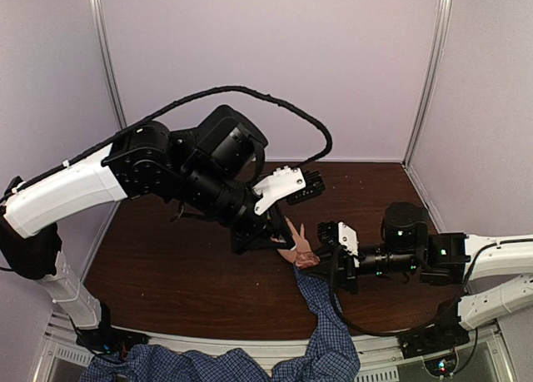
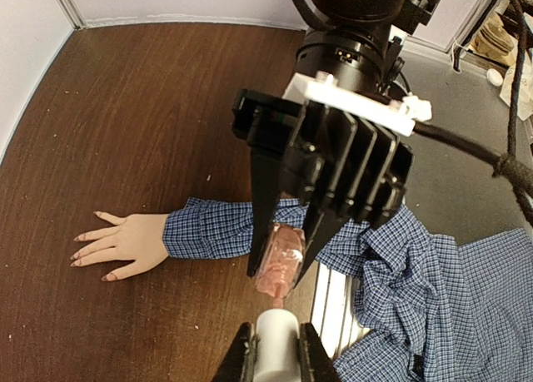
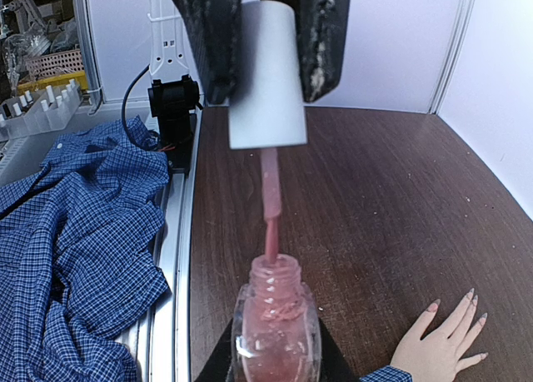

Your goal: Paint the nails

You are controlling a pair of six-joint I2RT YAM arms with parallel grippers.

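My left gripper is shut on the white cap [image 2: 276, 336] of the nail polish, whose pink brush stem [image 3: 271, 191] reaches down to the neck of the pink bottle [image 3: 275, 340]. My right gripper is shut on that bottle, just below the cap. A mannequin hand [image 2: 133, 245] in a blue checked sleeve [image 2: 208, 232] lies palm down on the wooden table, fingers spread; its nails look pinkish, too small to judge exactly.
The dark wooden table [image 1: 183, 282] is clear around the hand, with pale walls on the sides and back. Blue checked cloth [image 1: 200, 365] bunches along the front edge. A rack of small white bottles [image 3: 37, 111] stands outside at the left in the right wrist view.
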